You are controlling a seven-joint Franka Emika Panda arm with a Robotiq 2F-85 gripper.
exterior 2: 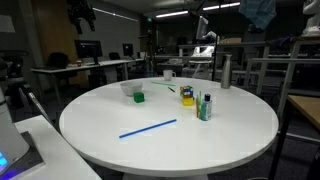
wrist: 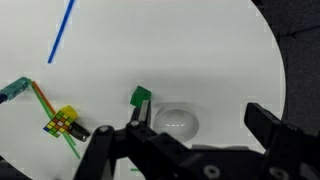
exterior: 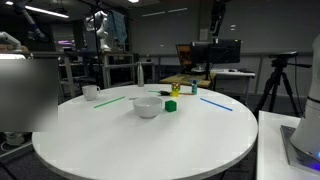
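Observation:
My gripper is open high above the white round table (wrist: 220,50), with nothing between its fingers. Below it in the wrist view lies a pale bowl (wrist: 177,123), and a green cube (wrist: 140,97) sits just beside that bowl. Exterior view 1 shows the white bowl (exterior: 148,107) and the green cube (exterior: 171,106) side by side near the table's middle. A blue stick (exterior 2: 148,128) lies alone on the table. Toward one edge stand a multicoloured puzzle cube (wrist: 62,120) and a small blue bottle (wrist: 14,90), with thin coloured sticks between them.
A white mug (exterior: 91,92) and a grey bottle (exterior: 140,75) stand toward the back. One green stick (exterior: 109,103) lies left of the bowl. The table's near part is bare. A flat grey patch (exterior: 30,95) hides the left side of exterior view 1.

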